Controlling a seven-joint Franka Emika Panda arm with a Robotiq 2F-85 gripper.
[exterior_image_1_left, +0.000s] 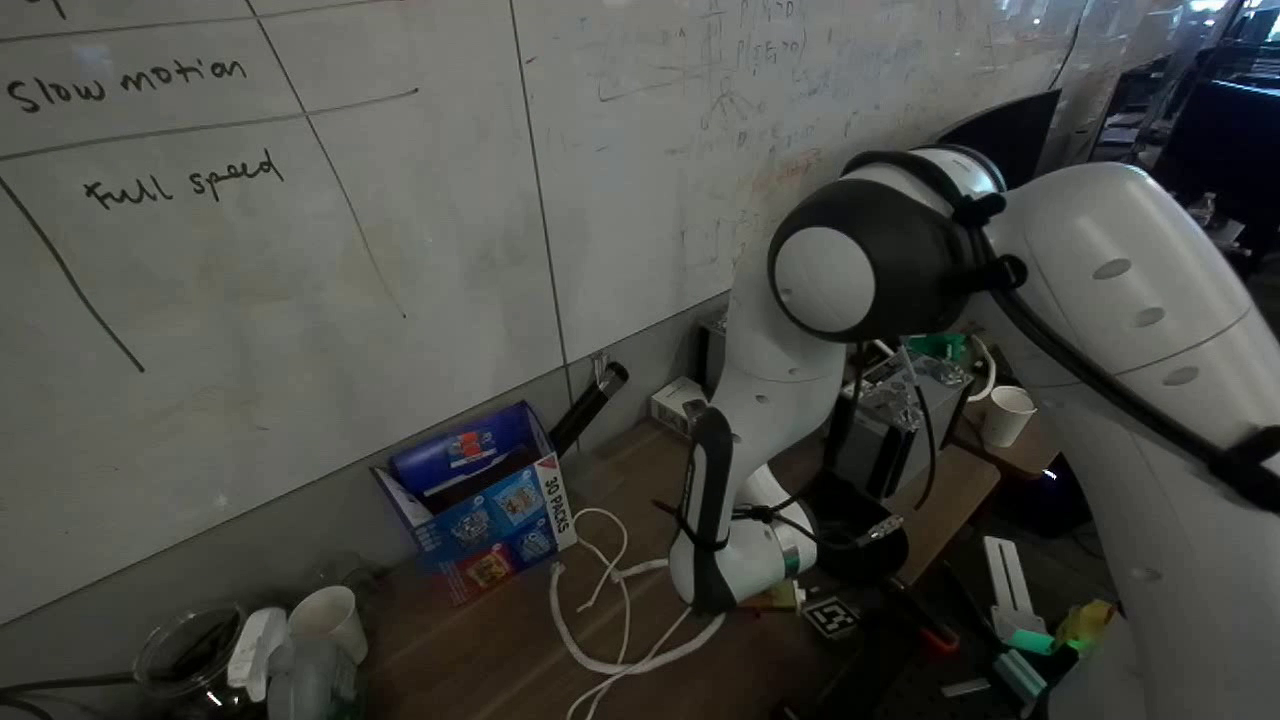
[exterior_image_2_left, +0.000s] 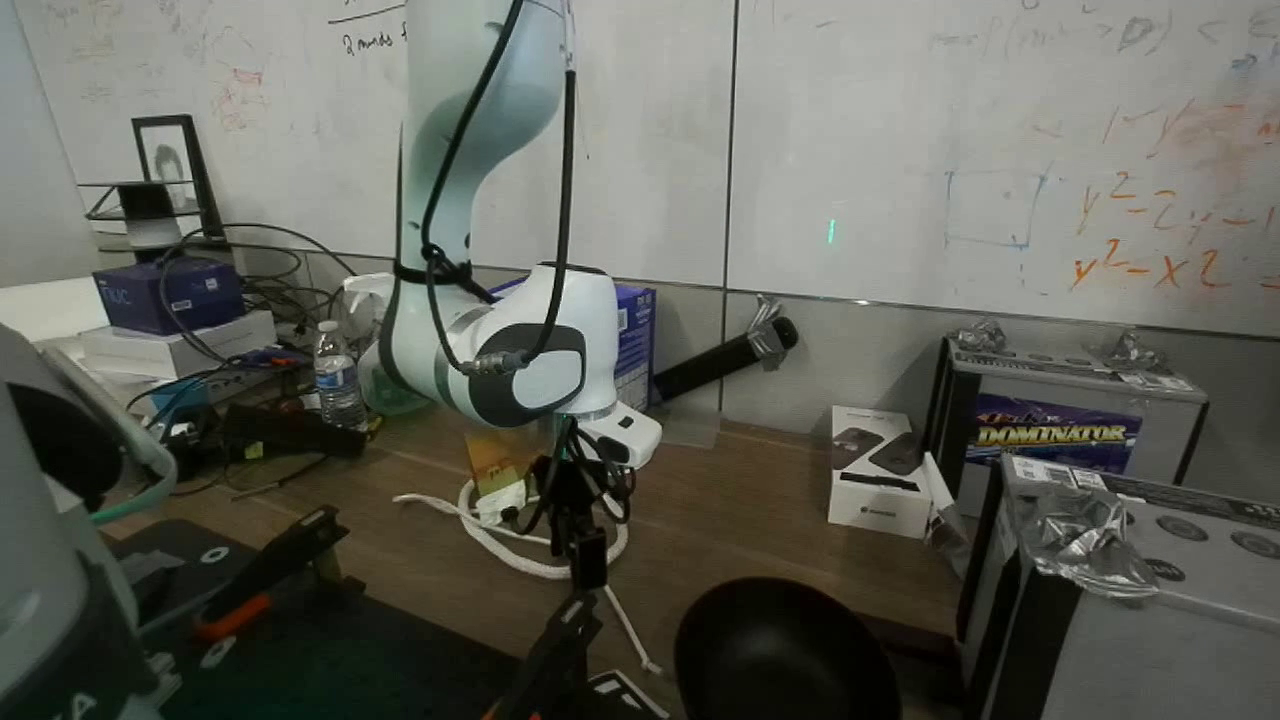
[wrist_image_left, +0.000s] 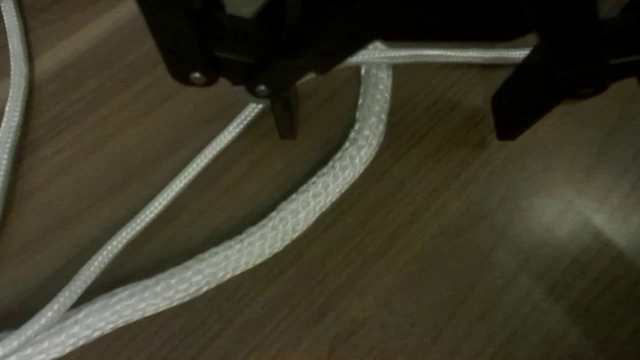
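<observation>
A thick braided white rope (wrist_image_left: 288, 222) curves across the wooden table in the wrist view. A thinner white cord (wrist_image_left: 150, 201) runs beside it, then crosses it near the top between the fingers. My gripper stands open above them, its two black fingers wide apart on either side of the thick rope. Whether either finger touches the cord cannot be told. In exterior view 2 the gripper (exterior_image_2_left: 588, 570) points down by the rope (exterior_image_2_left: 528, 562), seen side-on. From exterior view 1 the arm hides the gripper, while loops of white rope (exterior_image_1_left: 584, 654) show on the table.
A blue snack box (exterior_image_1_left: 498, 516) stands by the whiteboard. A black pan (exterior_image_2_left: 786, 654) sits close to the gripper's right in exterior view 2, with a white box (exterior_image_2_left: 879, 474) and grey metal cases (exterior_image_2_left: 1140, 576) beyond. White rope and the blue snack box lie between the gripper and the wall.
</observation>
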